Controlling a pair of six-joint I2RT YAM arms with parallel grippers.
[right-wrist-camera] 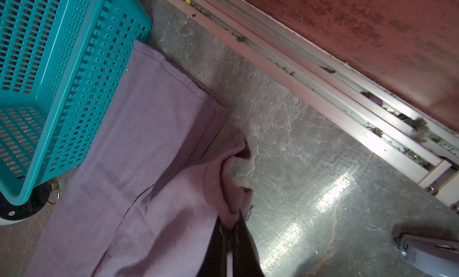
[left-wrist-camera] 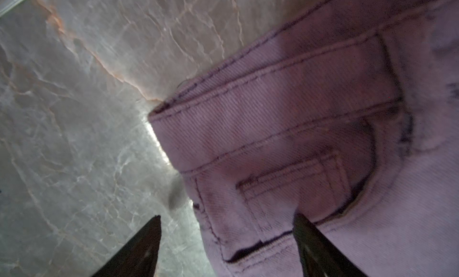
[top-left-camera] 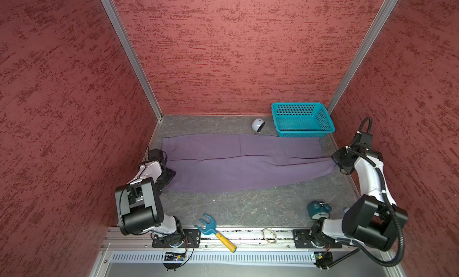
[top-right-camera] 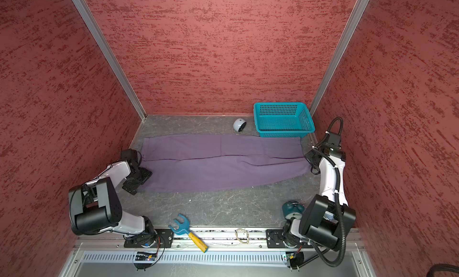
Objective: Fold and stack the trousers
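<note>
Purple trousers (top-left-camera: 239, 174) lie stretched across the table, waistband (left-wrist-camera: 277, 92) to the left and leg ends to the right, one leg nearer the back wall. My left gripper is open over the front pocket near the waist, its fingers (left-wrist-camera: 138, 248) apart and nothing held. At the other end my right gripper is shut on the hem of the nearer trouser leg (right-wrist-camera: 191, 195), which is bunched and raised at its fingertips. The farther leg's hem (right-wrist-camera: 191, 85) lies flat beside it.
A teal basket (top-left-camera: 302, 133) stands at the back right, close to the farther leg. Beside it is a small white round device (top-left-camera: 258, 125). A dark teal round object (top-left-camera: 319, 209) and a blue-yellow fork tool (top-left-camera: 217, 233) lie toward the front. Bare table (top-left-camera: 248, 207) shows in front of the trousers.
</note>
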